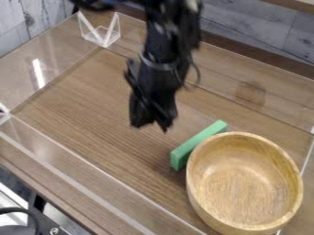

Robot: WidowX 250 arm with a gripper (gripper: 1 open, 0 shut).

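My gripper (147,117) is blurred, hanging over the middle of the wooden table, above and left of a green block (196,143). Its fingers look close together with nothing visible between them, though the blur hides detail. The green block lies along the left side of a large tan wooden bowl (243,188) at the lower right.
A clear plastic holder (101,27) stands at the back left. The table (86,128) is bare on the left and at the back right. Grey wood-patterned walls bound the back.
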